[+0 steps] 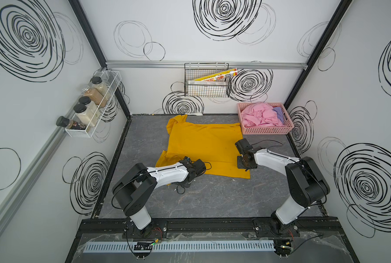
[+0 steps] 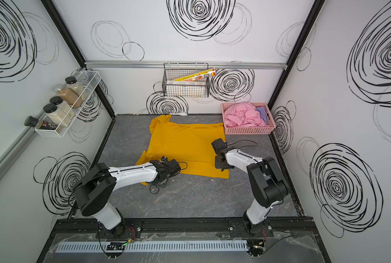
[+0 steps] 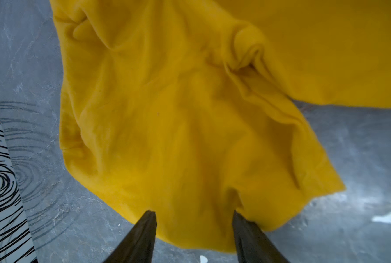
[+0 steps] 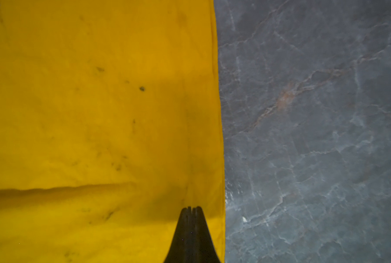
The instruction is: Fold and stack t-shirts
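A yellow t-shirt (image 1: 204,140) lies spread on the grey table, its body flat and a crease running across its near part. One sleeve bunches at the far left corner. The near left sleeve (image 3: 169,153) fills the left wrist view, wrinkled, its end close to my left gripper. That gripper's fingers stand apart, with the sleeve's edge showing behind the gap; nothing is seen gripped. At the shirt's right edge, my right gripper is shut above the cloth, no fabric visible between its fingertips.
A pink basket (image 1: 265,130) holding pink and purple cloth stands at the back right. A wire basket (image 1: 207,89) and a rack of jars (image 1: 90,111) hang on the walls. Bare table (image 1: 221,197) stretches in front of the shirt.
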